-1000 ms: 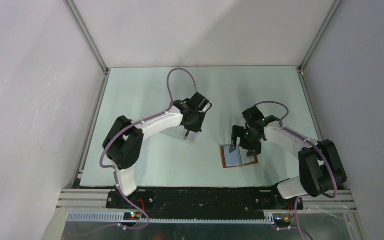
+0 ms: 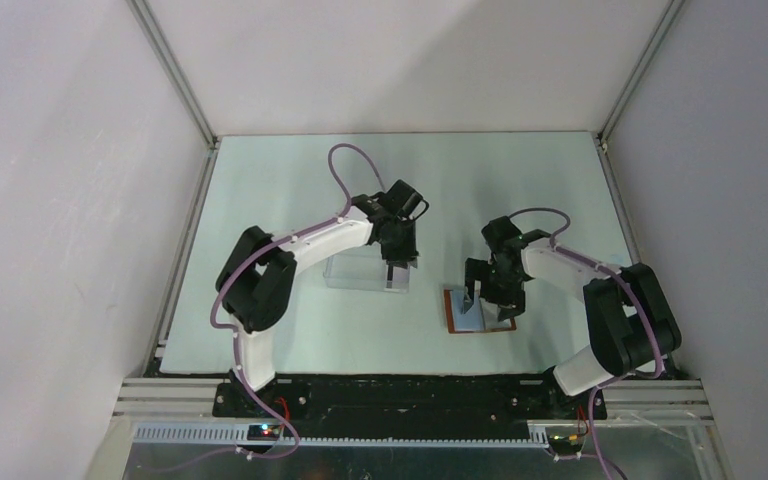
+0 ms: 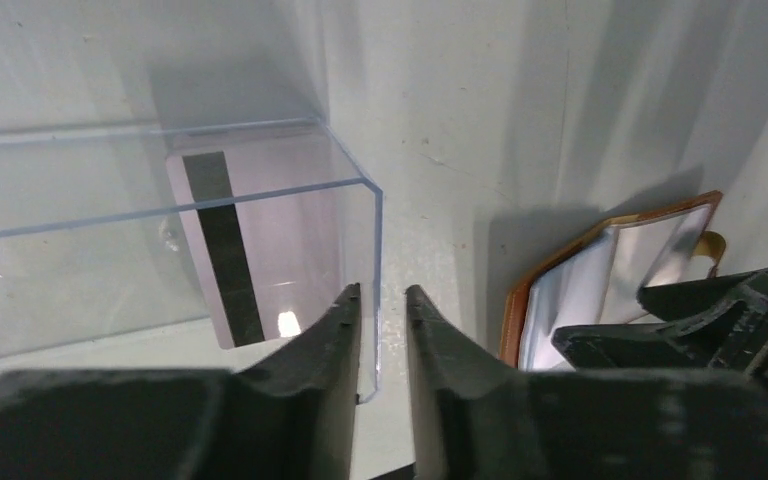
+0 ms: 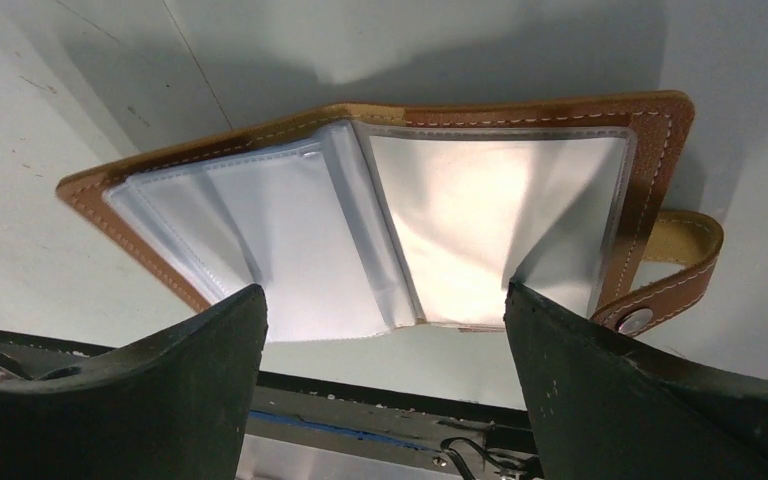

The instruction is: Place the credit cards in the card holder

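A clear plastic box [image 2: 355, 281] holds a pinkish card [image 3: 290, 250] with a dark stripe at its right end. My left gripper [image 2: 400, 258] is over that end; in the left wrist view its fingertips [image 3: 345, 305] stand slightly apart at the box's end wall, with no card seen between them. The brown leather card holder [image 4: 649, 150] lies open, showing clear sleeves [image 4: 280, 240]. My right gripper stands open over it, one finger on each side.
The bare white table [image 2: 380, 340] is free around the box and holder. Its front edge has a dark rail [image 2: 410, 395]; walls stand at the sides and back.
My left gripper has shifted a little to the right, and the box appears slightly shifted. The right gripper and holder have moved only slightly.
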